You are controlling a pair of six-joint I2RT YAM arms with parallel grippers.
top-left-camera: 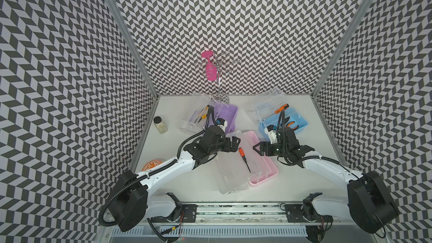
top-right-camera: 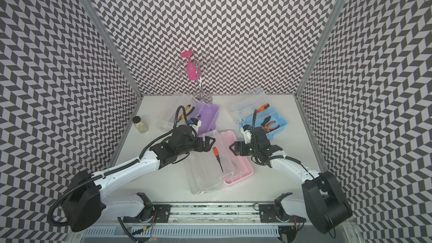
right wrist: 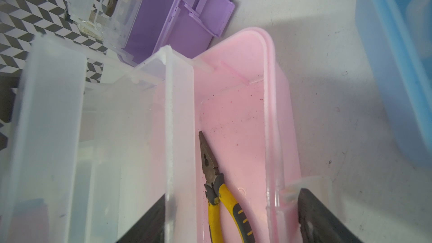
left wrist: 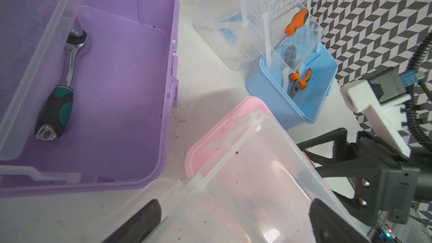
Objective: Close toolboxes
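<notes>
A pink toolbox point(top-left-camera: 270, 171) stands in the middle front with its clear lid point(top-left-camera: 231, 177) partly raised over it. An orange-handled screwdriver point(top-left-camera: 241, 154) shows on the lid; yellow-and-black pliers point(right wrist: 215, 207) lie inside the pink box. My left gripper is at the lid, fingers spread wide with clear plastic between them. At the box's right wall is my right gripper, its fingers apart, one just outside the pink rim. A purple toolbox point(left wrist: 121, 85) and a blue toolbox point(left wrist: 281, 103) stand behind, lids open.
A spice jar point(top-left-camera: 160, 125) stands at the left, with an orange round item point(top-left-camera: 153, 164) in front of it. At the back is a metal stand point(top-left-camera: 219, 91) holding a pink glass. The table's right front is clear.
</notes>
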